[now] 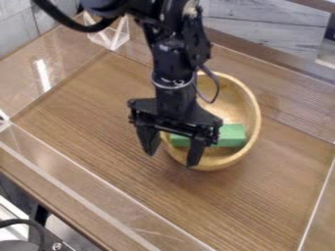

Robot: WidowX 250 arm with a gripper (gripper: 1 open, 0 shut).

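My gripper (171,145) hangs at the centre of the camera view, its black fingers spread open over the left part of a round tan bowl (241,99). A green block (228,137) lies in the bowl, to the right of my fingers and partly behind the gripper. Whether a finger touches the block or the bowl's rim, I cannot tell.
The wooden table (78,147) is clear to the left and in front. A light grey wall (275,29) runs along the back. A black cable (26,230) shows at the lower left edge.
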